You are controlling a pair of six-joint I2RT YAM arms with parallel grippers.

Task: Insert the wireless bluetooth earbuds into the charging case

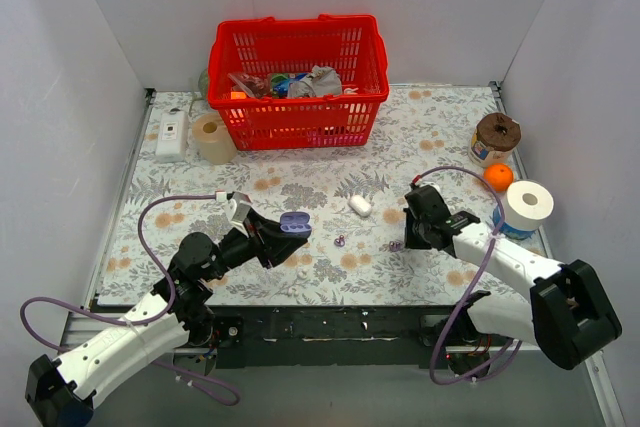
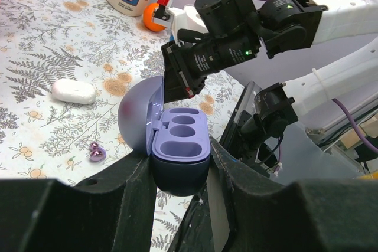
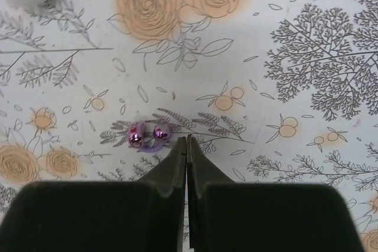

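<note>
A purple charging case (image 1: 296, 224) is held up by my left gripper (image 1: 284, 237), which is shut on it. In the left wrist view the lid of the case (image 2: 181, 131) stands open and its slots look empty. Two small purple earbuds lie apart on the table: one earbud (image 1: 339, 241) near the case, another earbud (image 1: 394, 246) beside my right gripper (image 1: 409, 238). The right wrist view has this second earbud (image 3: 149, 137) just left of the fingertips (image 3: 181, 149), which are shut with nothing visible between them.
A white oblong object (image 1: 360, 205) lies behind the earbuds. The red basket (image 1: 300, 127) stands at the back, with a tape roll (image 1: 212, 139) beside it. A brown-topped tub (image 1: 494, 139), an orange (image 1: 498, 177) and a white roll (image 1: 527, 204) line the right side.
</note>
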